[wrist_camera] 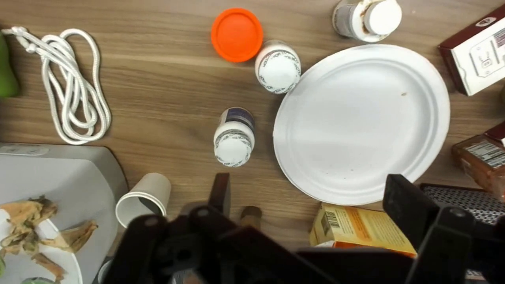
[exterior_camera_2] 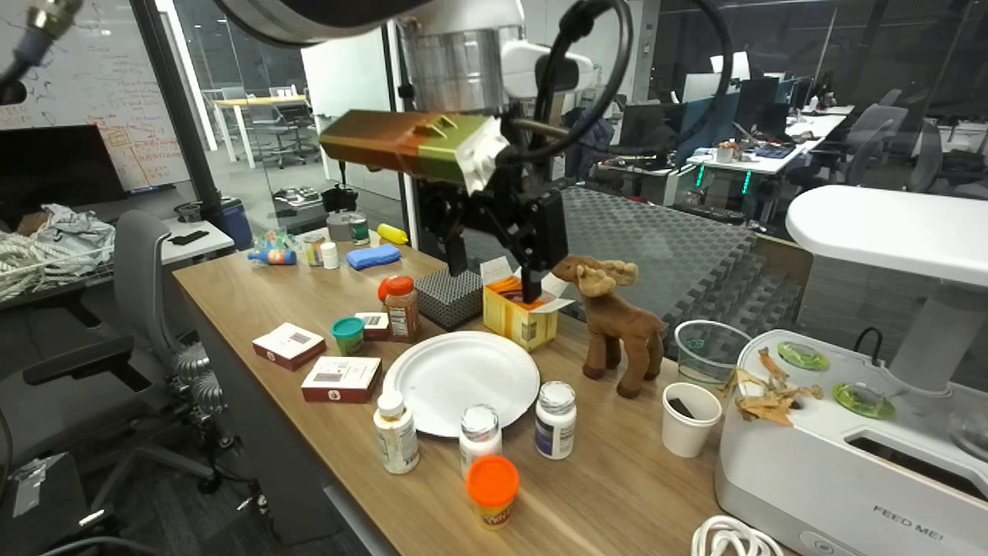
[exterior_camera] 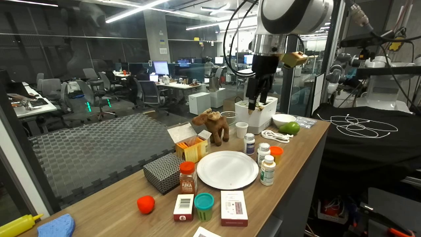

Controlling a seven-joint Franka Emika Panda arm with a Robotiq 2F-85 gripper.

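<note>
My gripper is open and empty, its two dark fingers wide apart above the table. In the second exterior view the gripper (exterior_camera_2: 493, 279) hangs well clear of the objects, with the yellow box (exterior_camera_2: 519, 315) and the brown plush moose (exterior_camera_2: 618, 320) behind it. A bare white plate (wrist_camera: 362, 123) lies beyond the fingers in the wrist view. Left of the plate stands a white-capped bottle with a purple label (wrist_camera: 235, 135). Another white bottle (wrist_camera: 278, 68) and an orange-lidded tub (wrist_camera: 236, 35) are close to the plate's edge.
A white planter (exterior_camera: 256, 112) and a paper cup (exterior_camera: 241, 129) occupy the far end, beside a coiled white cord (exterior_camera: 277, 136). Toward the near end are a red-lidded jar (exterior_camera: 188, 179), a teal-lidded tub (exterior_camera: 204, 205) and small boxes. Bare wood surrounds the red object (exterior_camera: 146, 204).
</note>
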